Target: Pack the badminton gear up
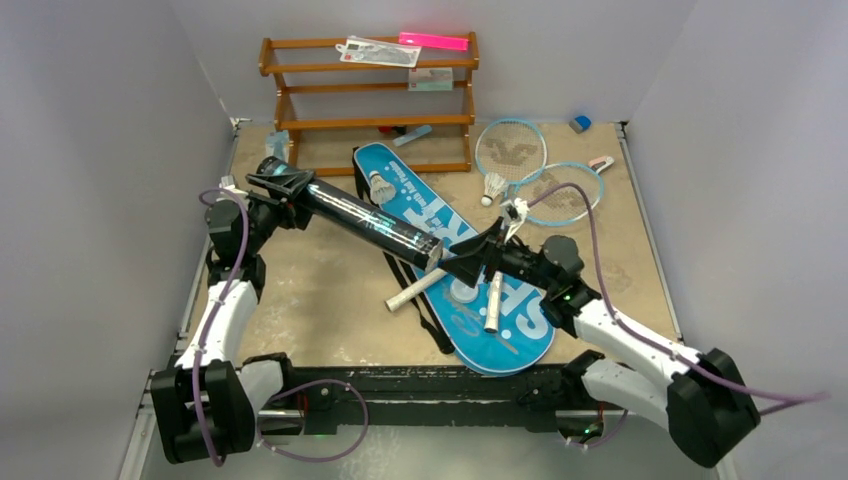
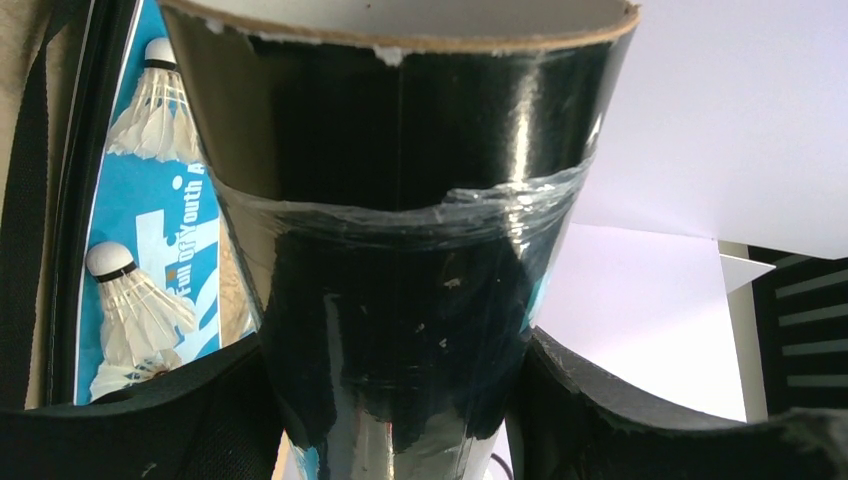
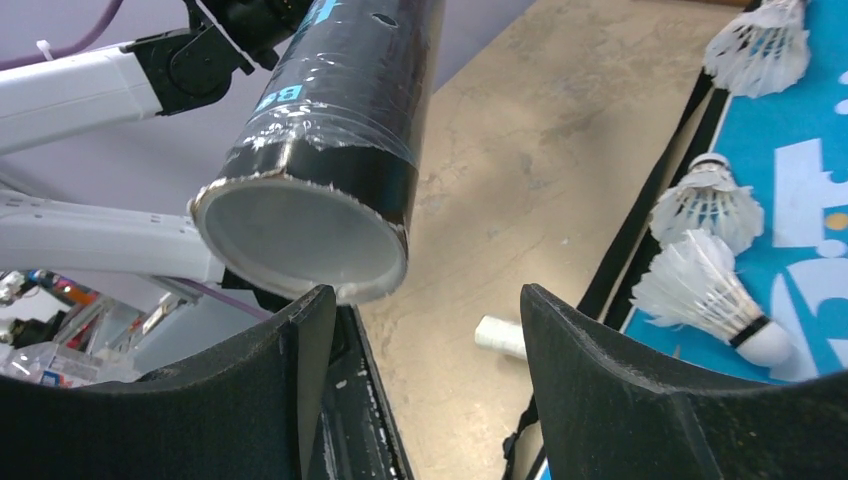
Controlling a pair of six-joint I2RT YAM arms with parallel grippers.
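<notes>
A long black shuttlecock tube slants above the table, with my left gripper shut around it near its upper-left end. In the left wrist view the tube fills the space between the fingers, its rim facing the camera. My right gripper is open and empty, close to the tube's lower-right end, which shows a pale round inside in the right wrist view. Below lies the blue racket bag. White shuttlecocks rest on it, one beside another, and one farther up.
Two rackets, one behind the other, lie at the back right with a shuttlecock beside them. Pale handles lie across the bag's lower half. A wooden rack stands at the back. The table's left front is bare.
</notes>
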